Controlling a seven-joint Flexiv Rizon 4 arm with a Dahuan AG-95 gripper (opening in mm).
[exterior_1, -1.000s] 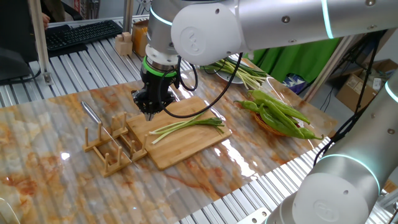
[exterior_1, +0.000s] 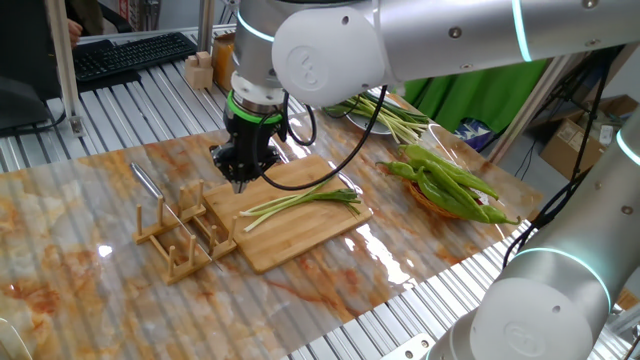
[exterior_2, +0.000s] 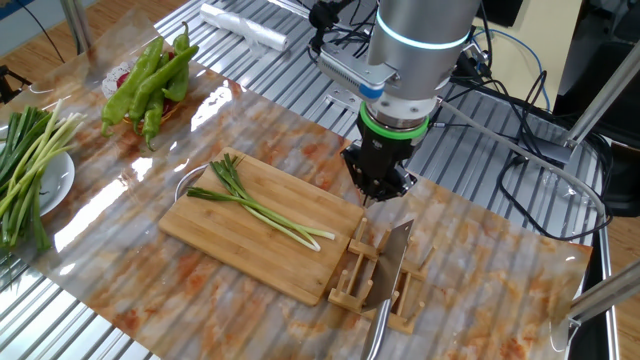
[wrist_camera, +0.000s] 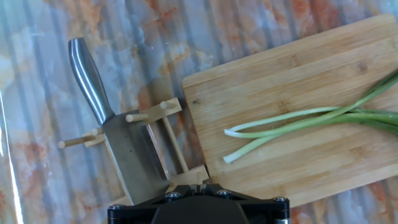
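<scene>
My gripper hangs above the table near the inner edge of the cutting board, its fingers together and nothing showing between them. In the wrist view a cleaver (wrist_camera: 132, 152) with a metal handle rests in a wooden peg rack (wrist_camera: 176, 143), to the left of the fingertips. The lower end of its blade is hidden behind the gripper. Spring onions (wrist_camera: 280, 129) lie across the wooden cutting board (wrist_camera: 249, 93), white ends toward the rack. From the second exterior view, the gripper (exterior_2: 368, 198) is clear of the rack, cleaver and onions.
Long green peppers (exterior_1: 445, 185) fill a small basket beyond the board. More spring onions (exterior_2: 35, 165) lie on a white plate (exterior_2: 58, 178) at the table's far end. A keyboard (exterior_1: 135, 57) and a wooden block (exterior_1: 199, 72) are behind the marbled tabletop (exterior_1: 80, 290), which has bare room around the rack.
Over the last second the arm has shifted only very slightly to the left in the first exterior view. The cleaver, rack, board and onions have stayed in place.
</scene>
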